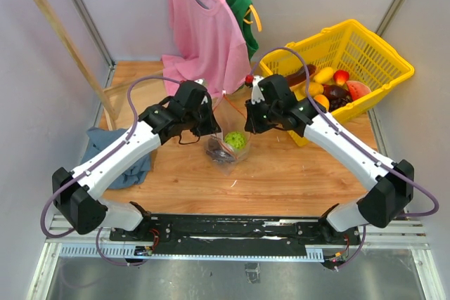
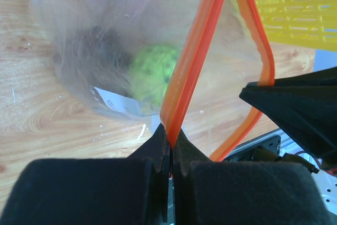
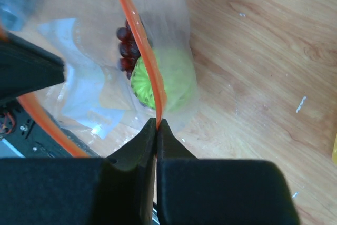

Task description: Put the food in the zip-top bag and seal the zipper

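Note:
The clear zip top bag [image 1: 223, 152] sits upright on the table between my grippers, holding a green round item [image 1: 235, 140], dark red grapes [image 3: 126, 51] and a pale label. My left gripper is shut on one orange zipper edge [image 2: 189, 61] of the bag's opening. My right gripper is shut on the other orange edge [image 3: 145, 46]. The opening gapes between them.
A yellow basket [image 1: 383, 68] of fruit and vegetables stands at the back right. A wooden rack [image 1: 70, 47] with pink [image 1: 197, 40] and green shirts is behind, a blue cloth [image 1: 112, 159] at left. The front table is clear.

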